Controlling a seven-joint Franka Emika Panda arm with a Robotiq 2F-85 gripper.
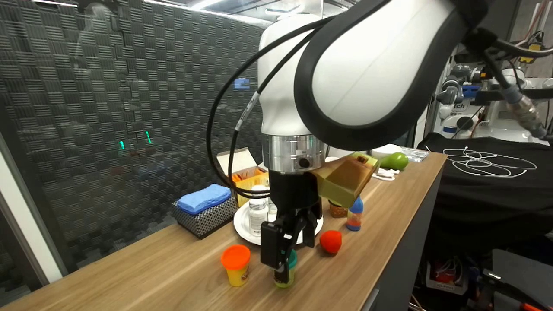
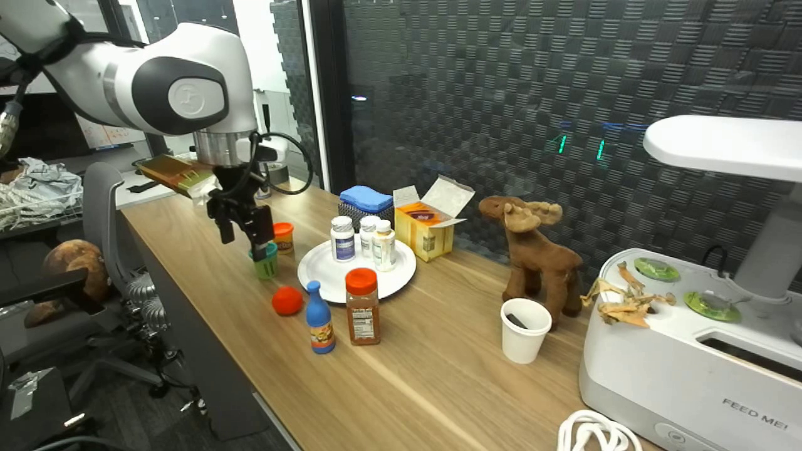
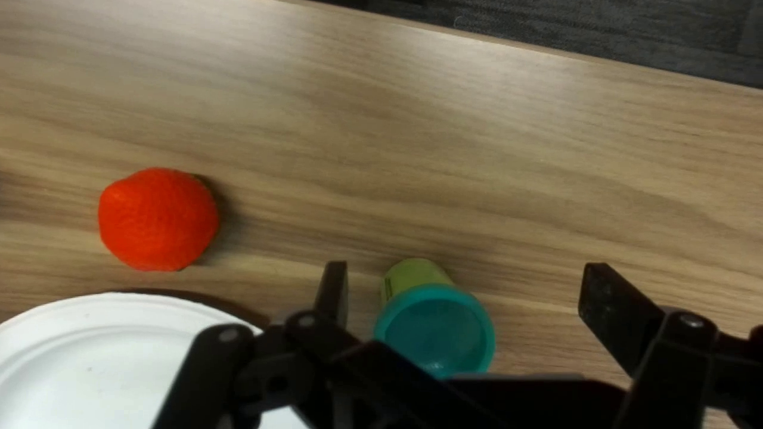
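Note:
A small green tub with a teal lid stands upright on the wooden table. My gripper is open, one finger to either side of the tub and closer to it on the left; nothing is held. Exterior view 1 has the gripper low at the tub, partly covering it. From exterior view 2 the tub shows just below the fingers. Whether a finger touches it, I cannot tell.
Beside the tub stands a yellow tub with an orange lid. A red ball-like object, a white plate bearing several bottles, a blue bottle and a red-capped jar are close by. Bare table stretches toward the edge.

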